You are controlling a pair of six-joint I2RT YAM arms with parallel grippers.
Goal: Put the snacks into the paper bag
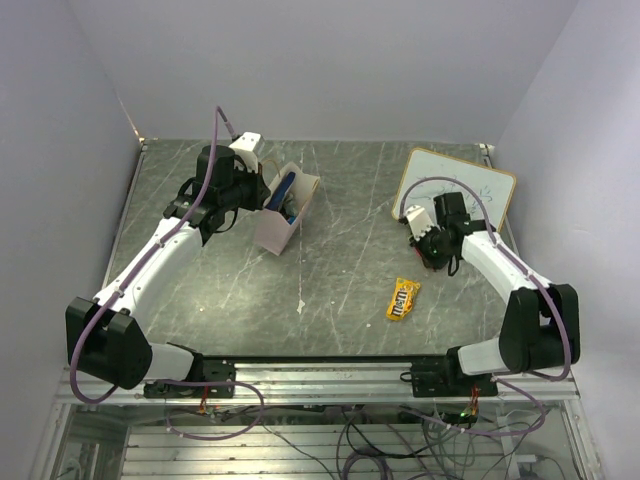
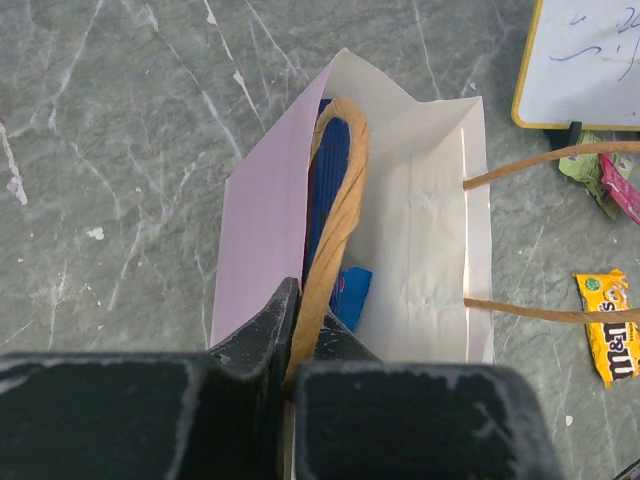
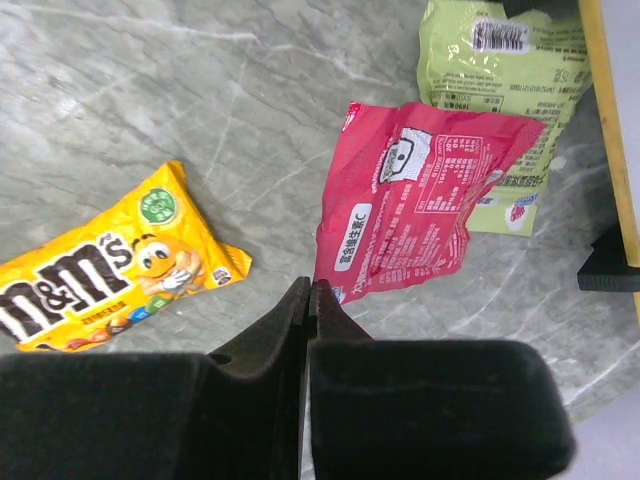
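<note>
The paper bag (image 1: pixel 279 229) (image 2: pixel 263 235) stands open at centre-left, a dark blue packet (image 2: pixel 330 170) and a bright blue one (image 2: pixel 352 296) inside. My left gripper is shut on its near paper handle (image 2: pixel 345 205). A pink snack packet (image 3: pixel 420 200) lies partly over a green packet (image 3: pixel 490 60) on the right. My right gripper is shut at the pink packet's lower-left edge; whether any of it is between the fingertips is unclear. A yellow M&M's packet (image 1: pixel 402 299) (image 3: pixel 110 275) lies to the left of these in the right wrist view.
A whiteboard (image 1: pixel 453 185) with a wooden frame sits at the back right, beside the green packet. The grey marble table (image 1: pixel 340 250) is clear between the bag and the packets, and at the front left.
</note>
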